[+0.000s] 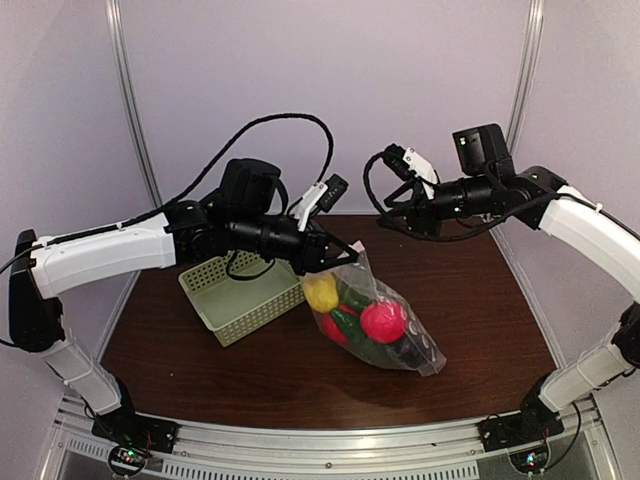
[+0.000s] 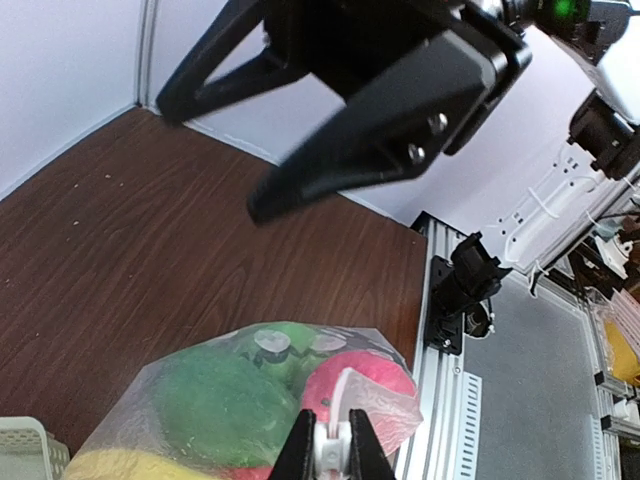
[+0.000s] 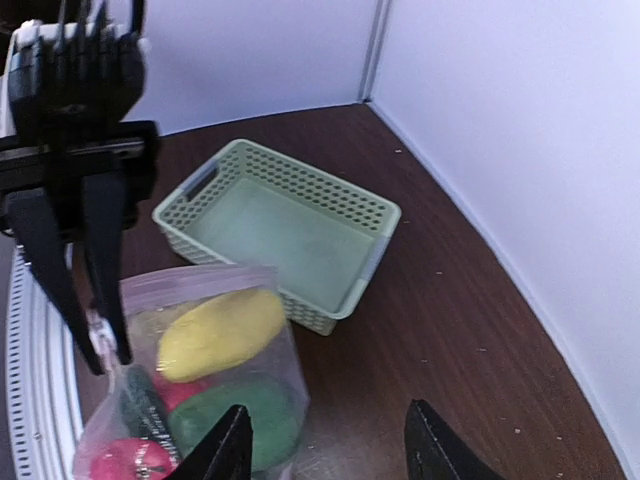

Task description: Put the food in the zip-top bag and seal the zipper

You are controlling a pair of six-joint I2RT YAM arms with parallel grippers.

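A clear zip top bag (image 1: 412, 348) hangs slanted in the top view, its top edge pinched by my left gripper (image 1: 345, 258). Inside it lie a yellow food piece (image 1: 321, 293), red round food (image 1: 383, 321) and green food (image 3: 245, 423). In the left wrist view the left gripper is shut on the bag's plastic near one corner. Whether the zipper is sealed cannot be made out. My right gripper is open with nothing between its fingers, up and to the right of the bag in the top view.
Behind and left of the bag stands an empty pale green basket (image 1: 240, 300), also seen in the right wrist view. The dark wooden table (image 1: 480, 300) is bare on the right. Both arms' cables loop above the grippers.
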